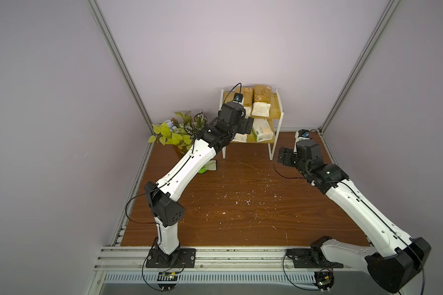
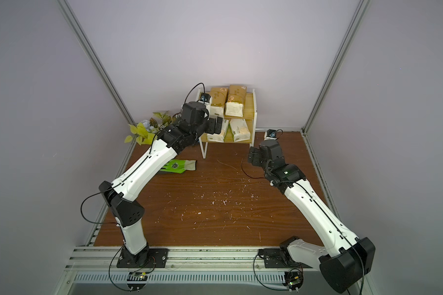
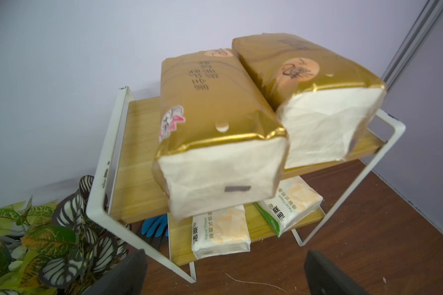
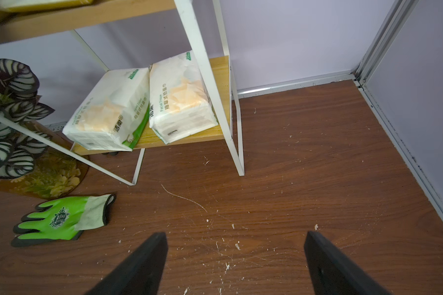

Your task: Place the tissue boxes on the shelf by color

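Observation:
Two gold tissue packs lie side by side on the top board of the shelf: the left gold pack and the right gold pack, white ends facing me. On the lower board rest two white tissue packs, the left white pack and the right white pack. My left gripper is open in front of the shelf, clear of the left gold pack, with nothing between its fingers. Out to the right of the shelf, my right gripper stands open and empty over the bare table.
A leafy potted plant stands left of the shelf. A green glove lies on the table in front of it. The middle and right of the table hold only small scraps.

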